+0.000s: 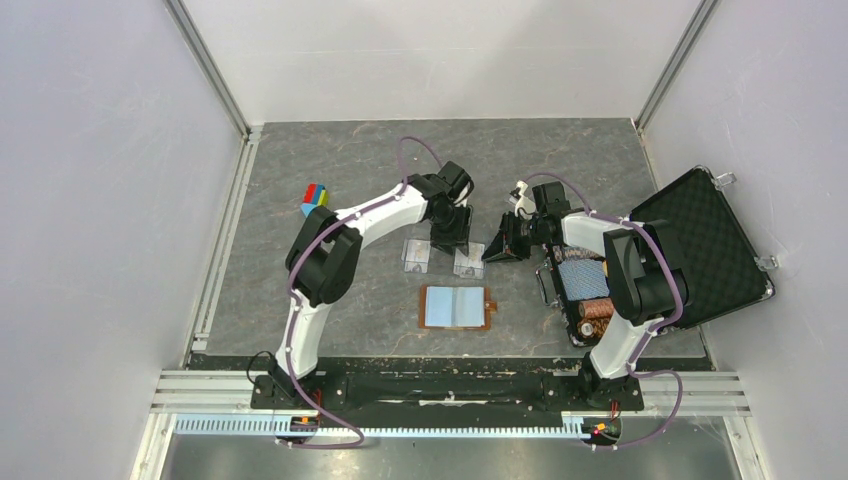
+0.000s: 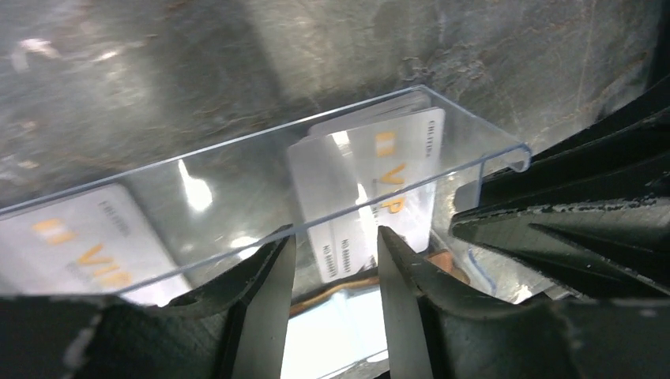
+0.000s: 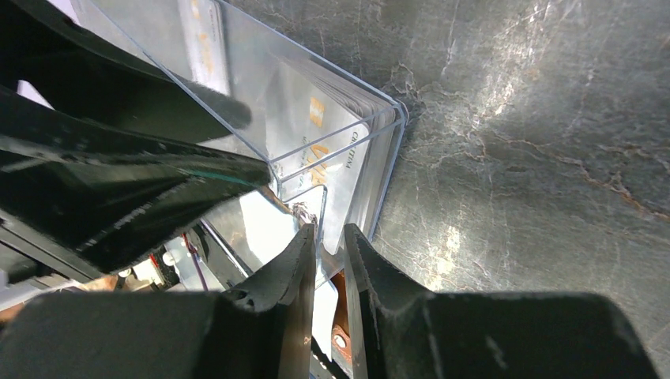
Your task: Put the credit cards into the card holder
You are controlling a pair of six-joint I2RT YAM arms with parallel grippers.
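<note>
A clear acrylic stand (image 2: 190, 178) holds white VIP cards in two places. Its right-hand stack of cards (image 2: 371, 174) leans in its slot; another VIP card (image 2: 87, 245) shows at the left end. My left gripper is open above the right-hand stack, with card fronts visible between its fingertips and nothing gripped. At the stand's right end, my right gripper is shut on what looks like the thin clear side wall. The brown card holder (image 1: 488, 308) lies open in front of the stand, showing pale blue sleeves (image 1: 455, 307).
An open black case (image 1: 575, 285) with rolls and other goods sits under the right arm. Coloured blocks (image 1: 314, 198) stand at the left. The table behind the stand and left of the holder is bare.
</note>
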